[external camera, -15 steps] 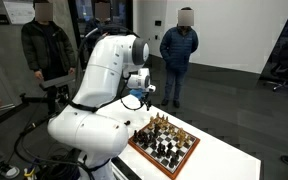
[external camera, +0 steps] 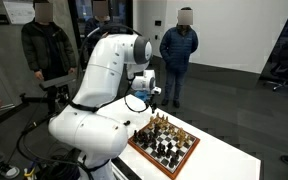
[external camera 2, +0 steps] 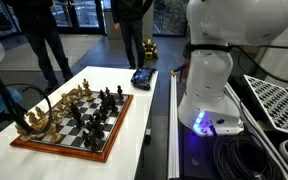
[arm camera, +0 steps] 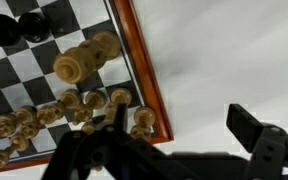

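My gripper is open in the wrist view, nothing between its widely parted dark fingers. Below it lies bare white table, with the left finger close to the chessboard's corner in that picture. The chessboard point(external camera: 189, 150) has a reddish-brown rim and carries light brown and black pieces. One tall light brown piece point(arm camera: 87, 58) stands apart from the other light ones near the rim. More light pieces point(arm camera: 24, 122) are grouped at the board's end, and black pieces point(external camera 2: 102, 115) fill the other side. In exterior view 1 the gripper point(external camera: 154, 102) hangs beyond the board's far left corner.
White table point(external camera: 229, 160) is clear to the right of the board. A dark object point(external camera 2: 142, 76) lies at the table's far edge in exterior view 2. People stand behind the table, one in a dark jacket point(external camera: 179, 45) close to its far side.
In exterior view 1 my gripper has shifted slightly to the right and down. The board and its pieces look unchanged.
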